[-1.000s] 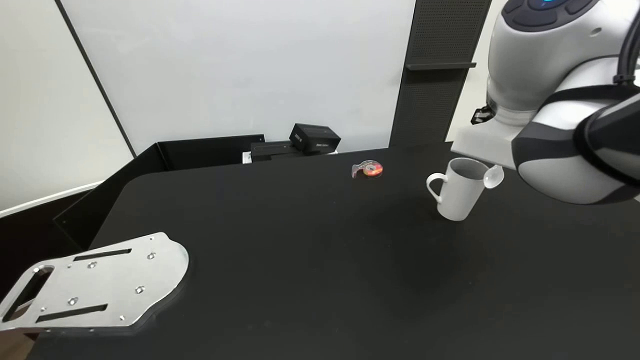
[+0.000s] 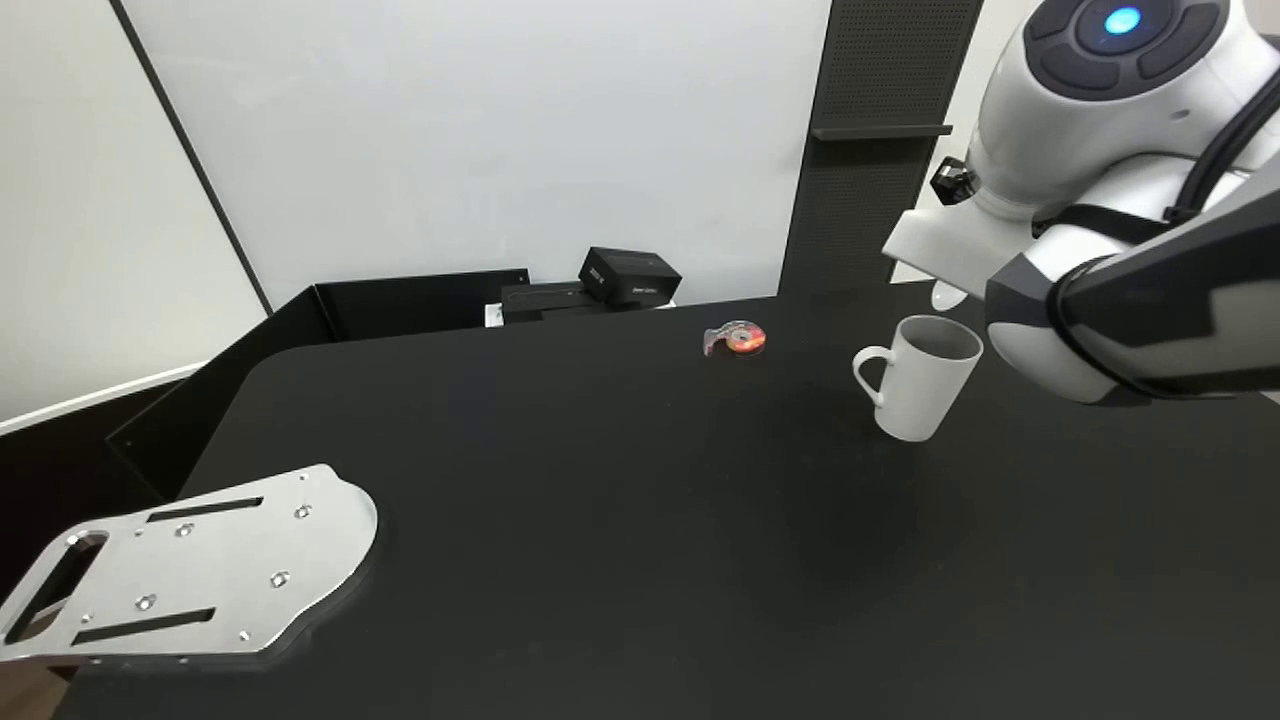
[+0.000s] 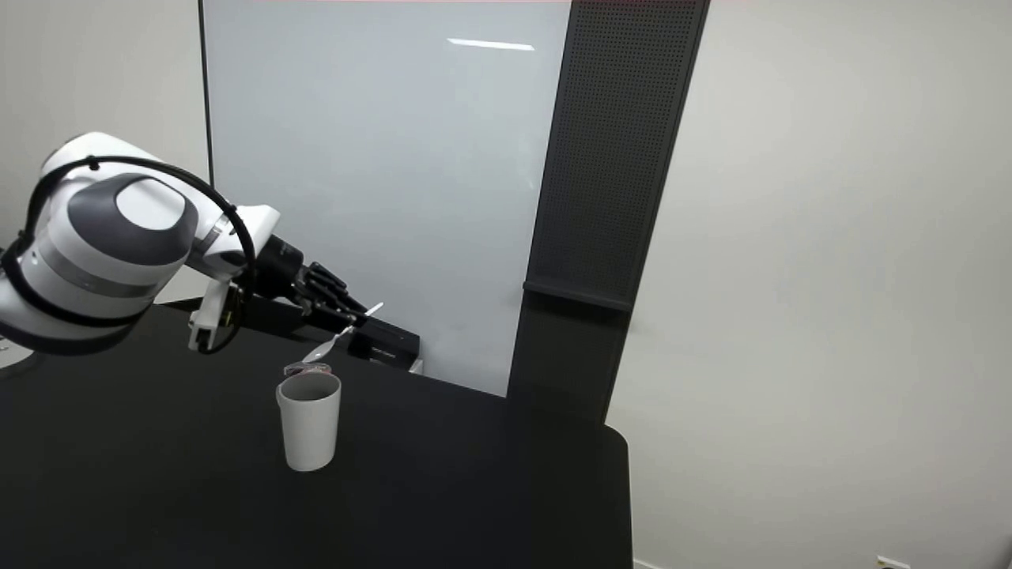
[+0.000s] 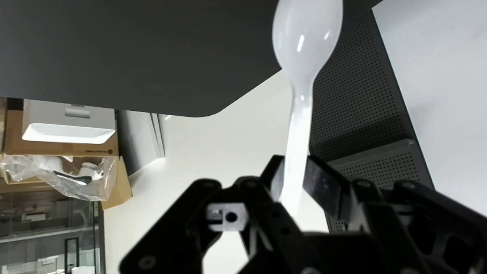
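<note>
A white spoon (image 4: pixel 299 109) stands out from my gripper, which is shut on its handle; the bowl end points away from the fingers. In exterior view 2 the gripper (image 3: pixel 356 318) holds the spoon (image 3: pixel 322 349) tilted, bowl downward, above and behind the white mug (image 3: pixel 310 427). Exterior view 1 shows the mug (image 2: pixel 924 382) upright on the black table, handle toward the left. Just above its rim in that view appears the spoon's bowl (image 2: pixel 947 295); the arm hides the fingers there. Inside the mug no spoon shows.
A tape dispenser (image 2: pixel 735 338) lies near the table's back edge. Black boxes (image 2: pixel 630 277) sit behind that edge. A metal plate (image 2: pixel 204 564) rests at the left. The table's middle (image 2: pixel 624 516) is bare.
In exterior view 1 the spoon's bowl has shifted up and left, from beside the mug's rim to above it. The arm has moved too; the mug has stayed put.
</note>
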